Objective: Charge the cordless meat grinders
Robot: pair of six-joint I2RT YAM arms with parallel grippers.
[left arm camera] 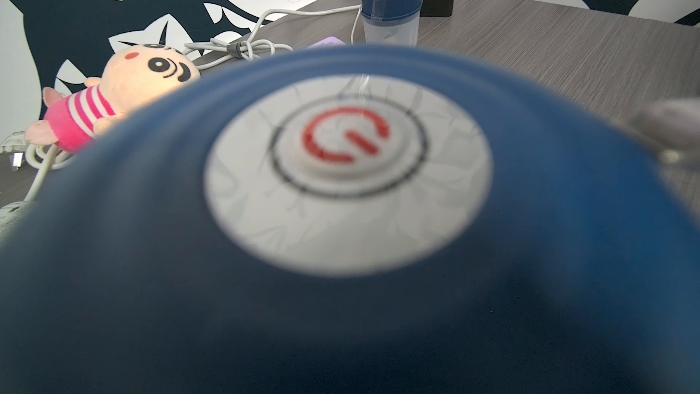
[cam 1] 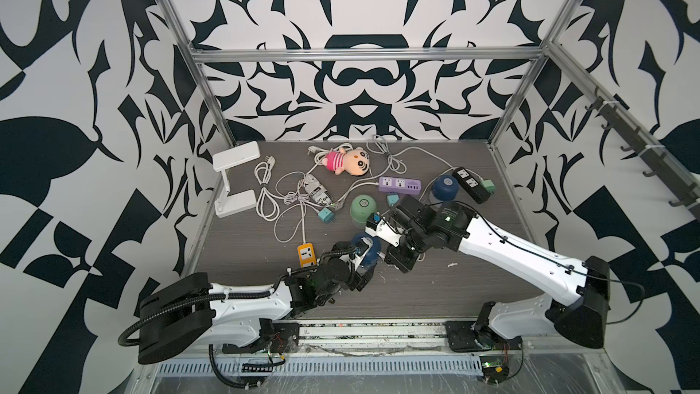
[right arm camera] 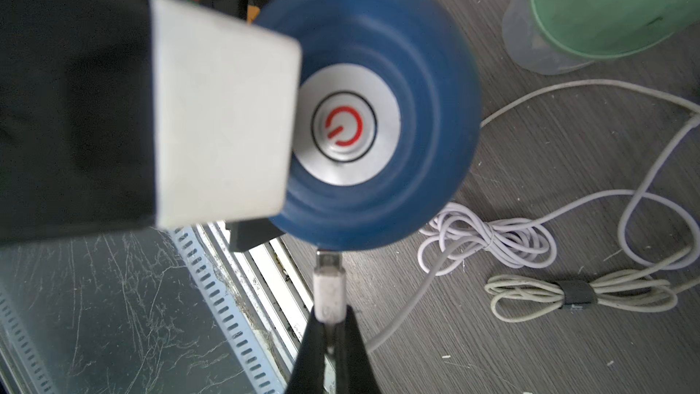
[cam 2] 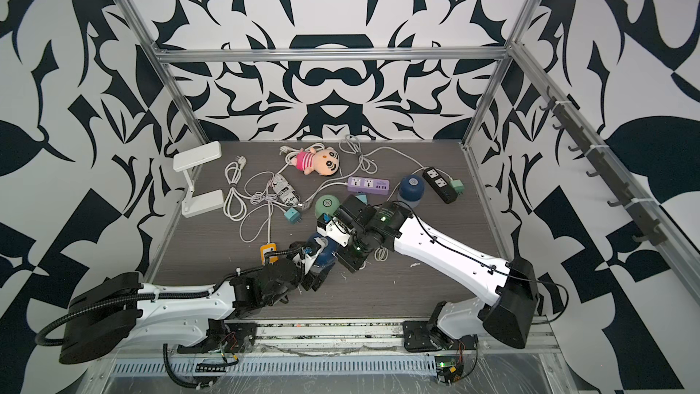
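A blue grinder with a red power mark on its white top is held up off the table by my left gripper, near the table's front; its dome [left arm camera: 350,321] fills most of the left wrist view. My left gripper [cam 1: 357,264] is gripping its lower body, the fingers mostly hidden. In the right wrist view, my right gripper is shut on a white charging plug [right arm camera: 329,295]. Its metal tip meets the blue dome's lower edge in that view; whether it sits in a port cannot be told. A green grinder [cam 1: 363,208] and a second blue grinder [cam 1: 444,187] stand behind.
A purple power strip [cam 1: 399,185], black strip [cam 1: 471,184], orange socket [cam 1: 306,254] and plush doll [cam 1: 346,161] lie around. Coiled white cable [right arm camera: 488,237] lies near the grinder. A white folding lamp [cam 1: 235,203] stands at left. Front right table is clear.
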